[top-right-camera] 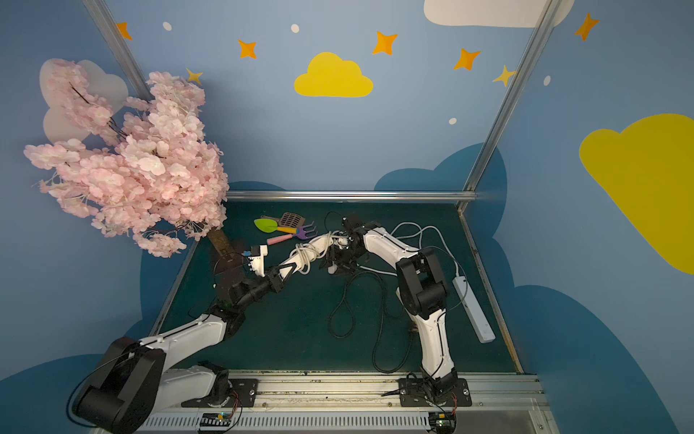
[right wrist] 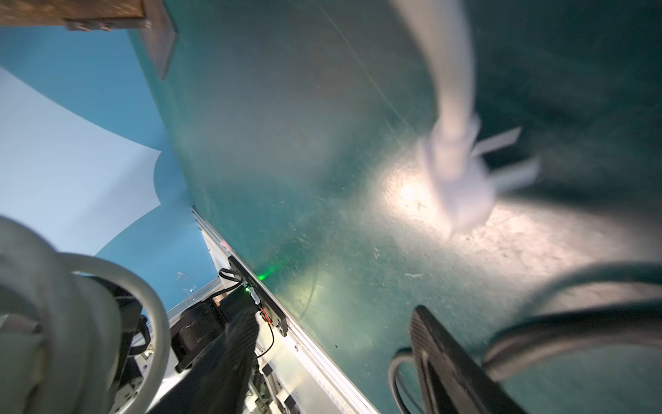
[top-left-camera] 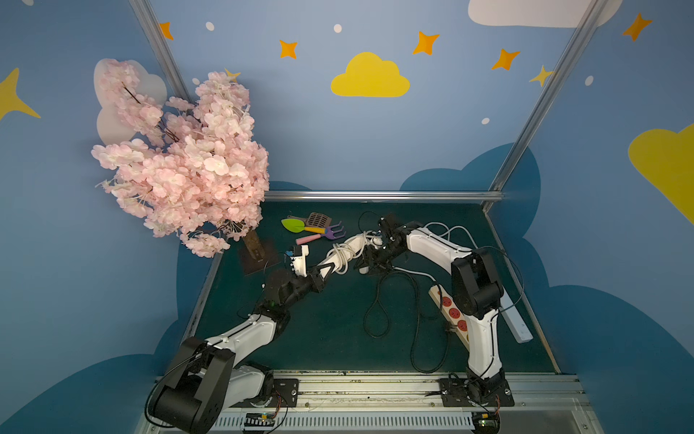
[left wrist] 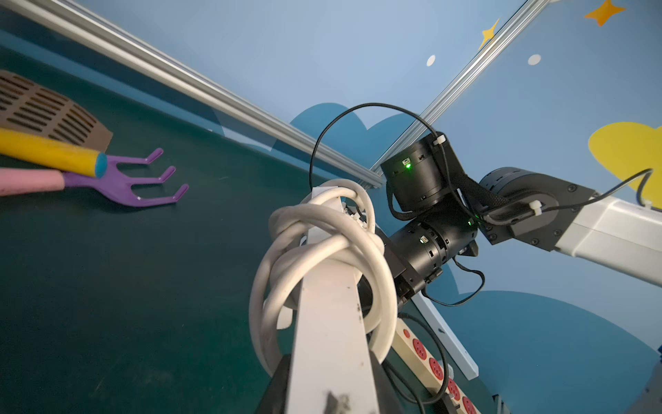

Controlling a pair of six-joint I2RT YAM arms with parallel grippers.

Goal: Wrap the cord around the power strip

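My left gripper (top-left-camera: pixel 322 274) is shut on one end of a white power strip (left wrist: pixel 329 324), which slants up toward the right arm. Several loops of thick white cord (left wrist: pixel 276 276) circle the strip's middle and far part, some standing loose. At the far end is my right gripper; its fingers (right wrist: pixel 434 358) stand apart with nothing visible between them. A white plug (right wrist: pixel 463 189) dangles from its cord above the table, blurred, in the right wrist view. The strip's far tip is partly hidden by the right arm.
A red-socket strip (top-left-camera: pixel 450 312) and a long white strip (top-left-camera: pixel 516 319) lie at right. Black cable (top-left-camera: pixel 415 340) loops over the middle table. Garden tools (top-left-camera: pixel 314 228) lie at the back, and a blossom tree (top-left-camera: pixel 198 166) stands at left. The front left table is clear.
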